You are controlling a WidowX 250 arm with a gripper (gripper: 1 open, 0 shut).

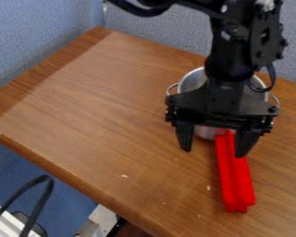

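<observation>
My gripper (pixel 215 139) stands open above the upper end of a red bar (pixel 237 185), with its two dark fingers pointing down, one on each side, the left one over bare wood. The bar lies lengthwise on the wooden table (pixel 89 111) at the right. A steel pot (pixel 187 85) with side handles is behind the gripper, mostly hidden by it. I cannot tell whether the fingers touch anything.
The left and middle of the table are clear. Blue padded walls line the back and left. At the lower left, beyond the table edge, are black cables (pixel 40 190) and white hardware.
</observation>
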